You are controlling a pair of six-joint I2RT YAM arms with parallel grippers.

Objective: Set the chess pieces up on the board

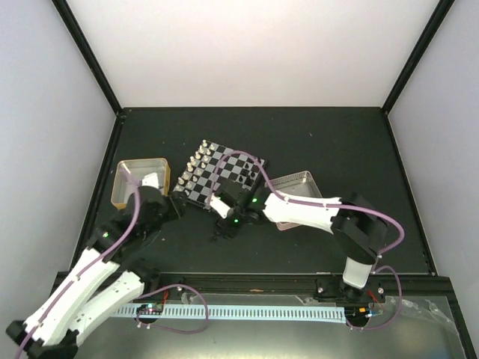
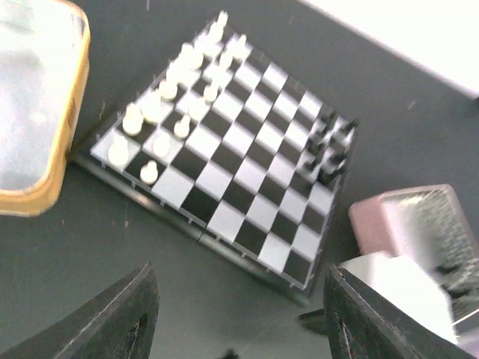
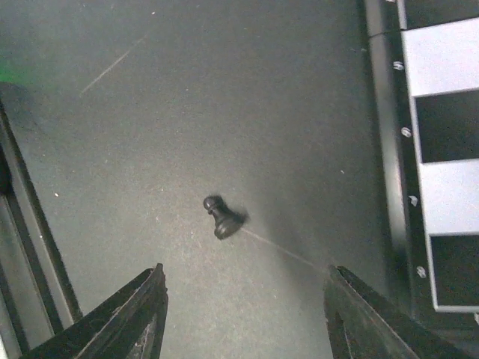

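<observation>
The chessboard [image 2: 224,179] holds white pieces [image 2: 181,127] along its left side and a few black pieces [image 2: 333,168] toward the far right. A lone black pawn [image 3: 222,218] lies on the dark table before the board. My right gripper is over it, fingers apart, nothing between them. My left gripper stands at the board's left front in the top view, fingers apart and empty, with the board below and ahead in its wrist view.
A tan-rimmed tray [image 1: 141,161] sits left of the board. A pinkish tray [image 1: 298,179] with dark items is at the right, partly under the right arm. The table behind the board is clear.
</observation>
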